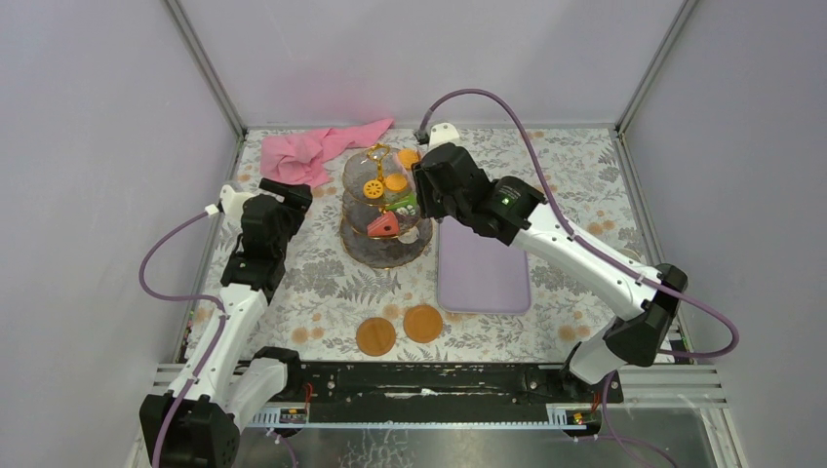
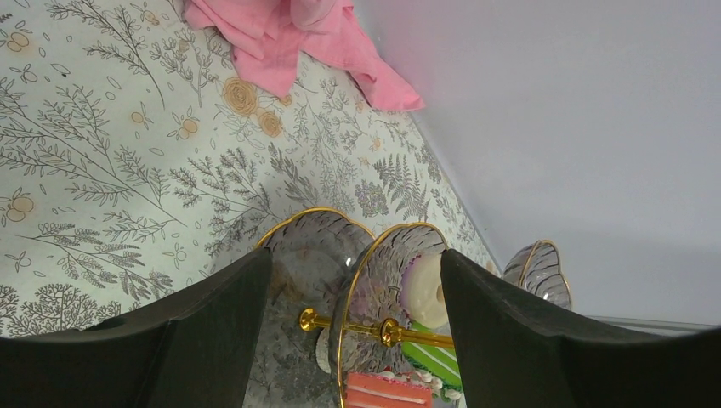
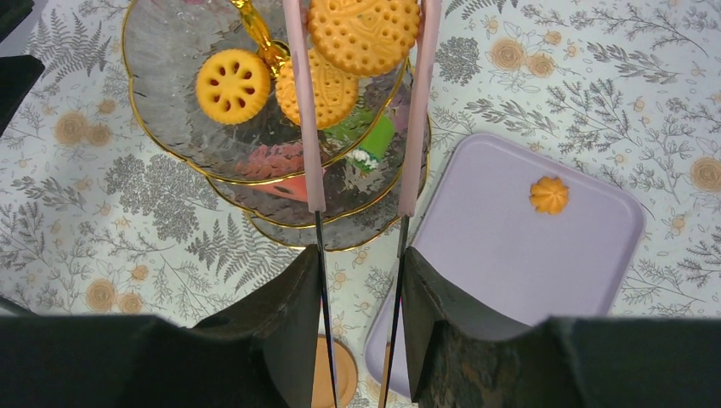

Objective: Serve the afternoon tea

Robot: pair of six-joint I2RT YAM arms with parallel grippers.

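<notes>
A tiered glass stand [image 1: 363,229] holds round biscuits, one flower-holed [image 3: 232,85], with cake slices [image 1: 383,223] below. My right gripper is holding tongs, with a round orange biscuit [image 3: 364,25] held between their pink tips over the stand's top tier. Beside the stand at left, my left gripper hangs open with nothing between its fingers; in the left wrist view the stand's gold-rimmed tiers are behind it.
A lilac tray [image 1: 484,273] lies right of the stand, with a small pastry [image 3: 549,195] on it. A pink cloth [image 1: 297,153] lies at the back left, two wooden coasters [image 1: 375,336] at the front.
</notes>
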